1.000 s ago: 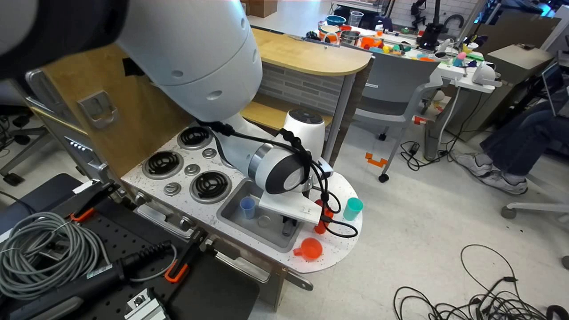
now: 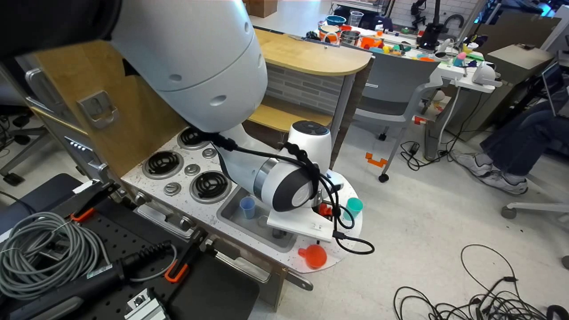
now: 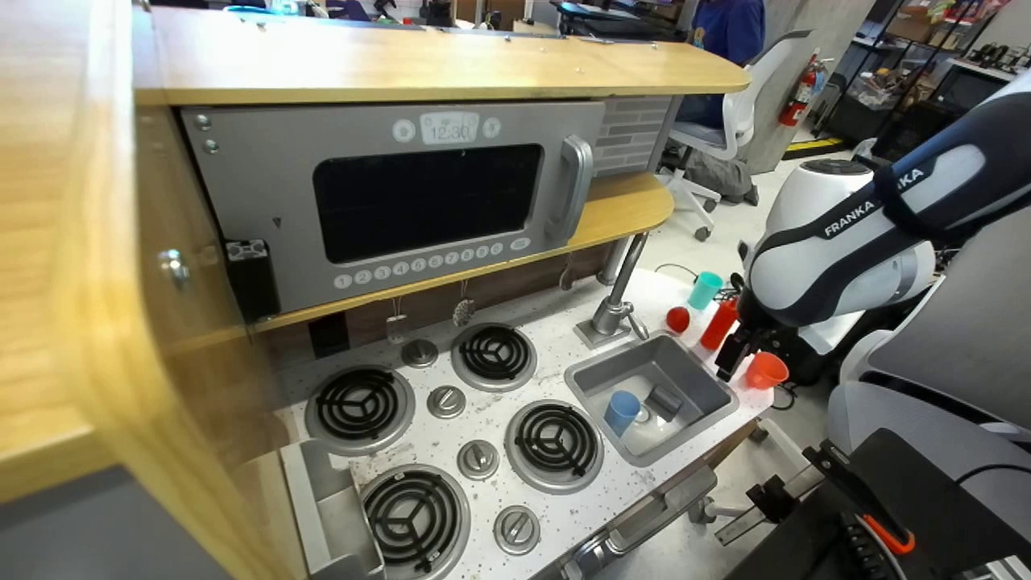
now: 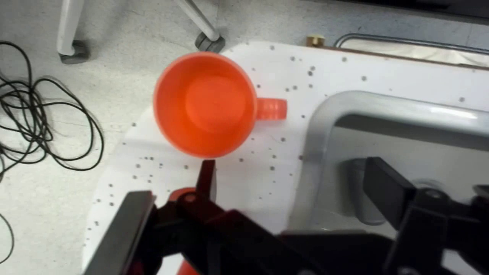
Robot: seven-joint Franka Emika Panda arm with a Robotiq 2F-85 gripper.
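My gripper is open above the counter at the sink's end, its two fingers well apart with nothing visibly held. In the wrist view one fingertip is right by the orange cup's rim; whether they touch I cannot tell. The orange cup (image 4: 206,105) stands on the white counter (image 4: 270,169), handle toward the sink. In the second exterior view my gripper (image 3: 734,356) hangs between the sink and the orange cup (image 3: 766,370). Just behind it is a red bottle (image 3: 719,325), partly hidden by the arm. The first exterior view hides the fingers behind the hand.
The sink (image 3: 590,377) holds a blue cup (image 3: 621,411) and a dark grey piece (image 3: 664,401). A red ball (image 3: 678,319) and a teal cup (image 3: 705,290) lie behind it, near the faucet (image 3: 610,314). The counter's rounded edge is close to the orange cup.
My arm has moved right and slightly toward the front in the first exterior view. The orange cup has shifted a little to the right and forward. The arm now covers more of the red bottle.
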